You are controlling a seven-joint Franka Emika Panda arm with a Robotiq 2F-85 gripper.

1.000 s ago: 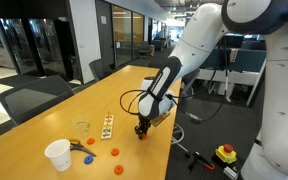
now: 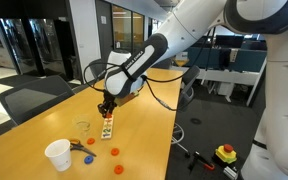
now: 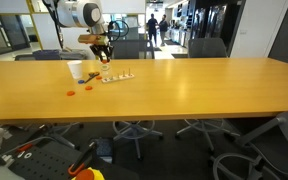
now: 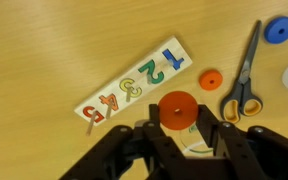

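Observation:
My gripper is shut on an orange-red disc point(image 4: 178, 110), which it holds above the table in the wrist view. Just beyond the disc lies a pale wooden board point(image 4: 134, 80) with coloured numbers and thin upright pegs; no disc sits on the pegs that show. In exterior view 1 the gripper point(image 2: 108, 103) hangs over the far end of the board point(image 2: 107, 130). The end of the board nearest the held disc carries a blue 1, and whether a peg stands there I cannot tell.
A loose orange disc point(image 4: 211, 80), black-handled scissors point(image 4: 244, 90) and a blue disc point(image 4: 279, 29) lie beside the board. The white cup point(image 2: 59, 154) stands near the table's left side. More orange discs point(image 2: 118, 170) lie toward the front. Much of the table point(image 3: 204, 80) is bare.
The arm has risen from low over the table's right part and swung left and away to the board, carrying the orange-red disc. The board, cup and loose discs have not moved.

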